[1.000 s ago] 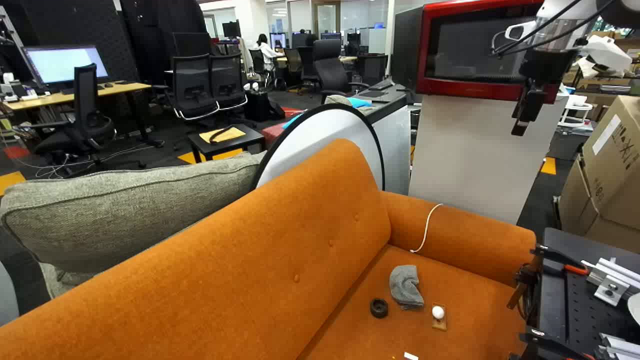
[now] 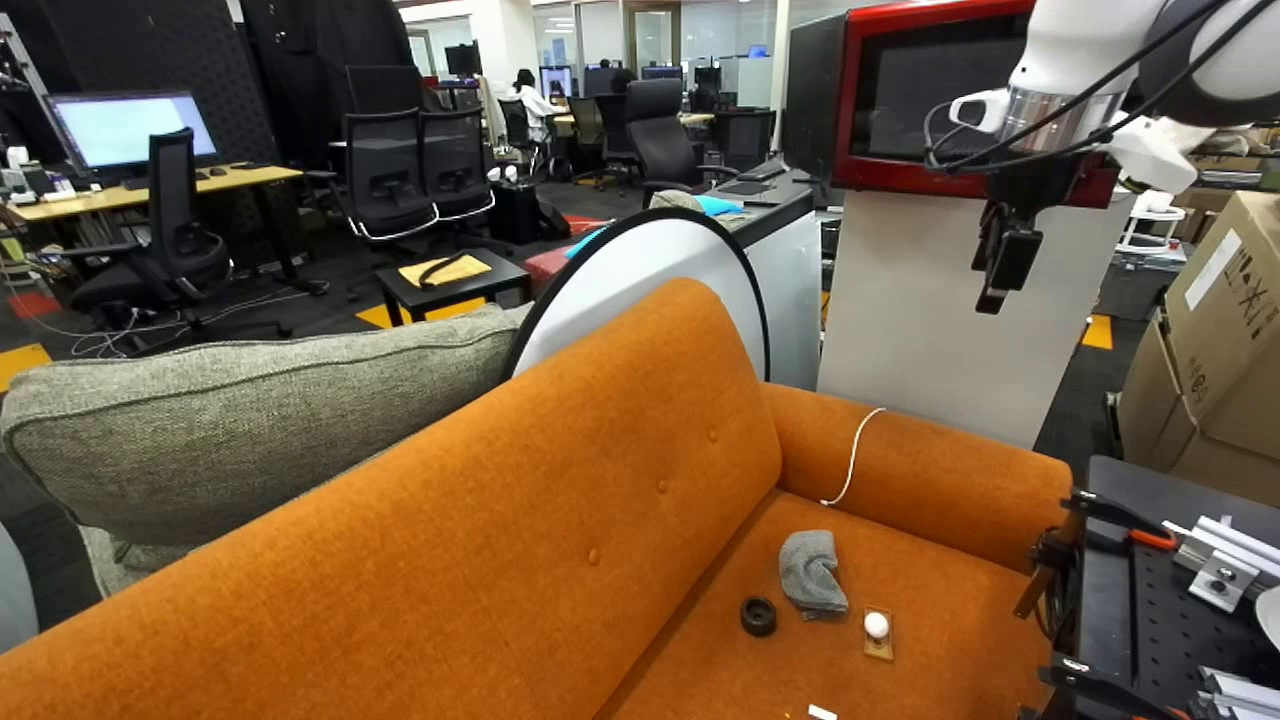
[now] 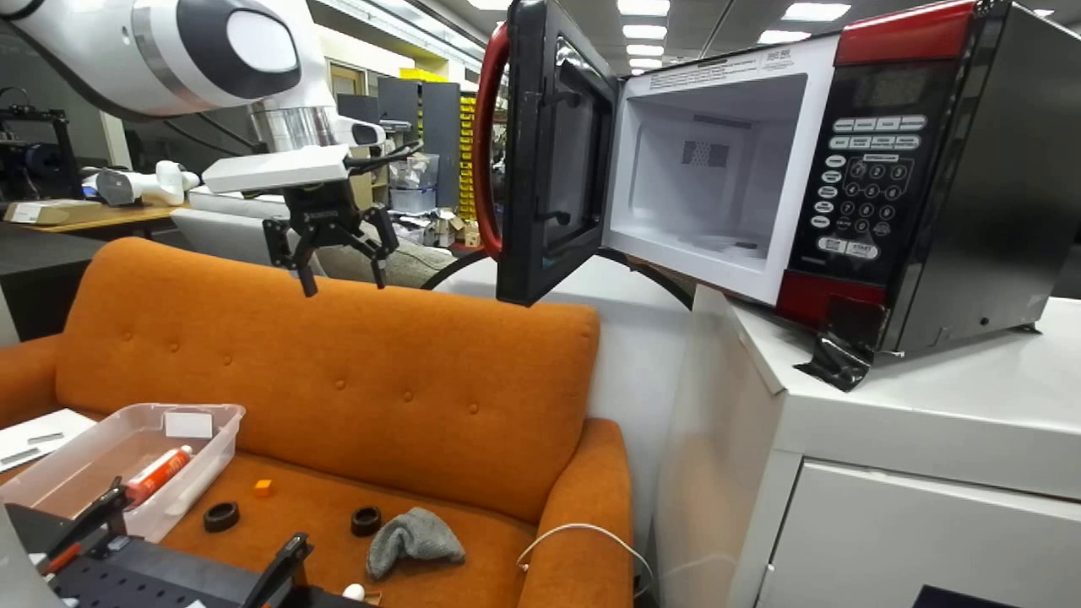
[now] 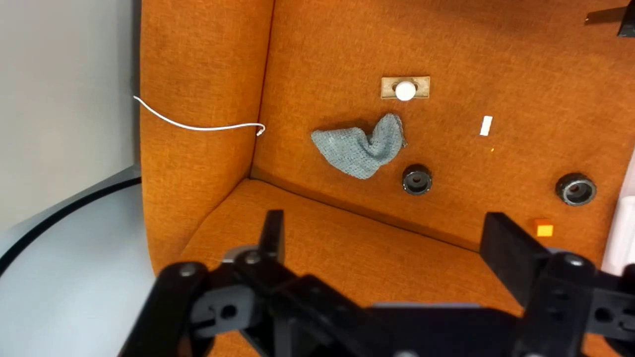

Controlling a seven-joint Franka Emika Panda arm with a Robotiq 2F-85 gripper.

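High over the orange sofa, my gripper stands open, its two fingers wide apart and nothing between them. A crumpled grey cloth lies on the seat below, near the armrest. Close to it are a black ring-shaped piece and a small wooden block with a white ball on it. Farther along the seat sit a second black ring and a small orange cube. The red and black microwave has its door swung open; the part of its cavity that shows looks empty apart from the floor plate.
A clear plastic bin holding an orange-and-white tube rests on the sofa. A white cable drapes over the armrest. The open door stands to the right of my gripper in exterior view 2. A black work table borders the sofa's front.
In exterior view 1 the arm and gripper have moved left and somewhat lower. The cloth, the rings, the block and the cable lie as before.
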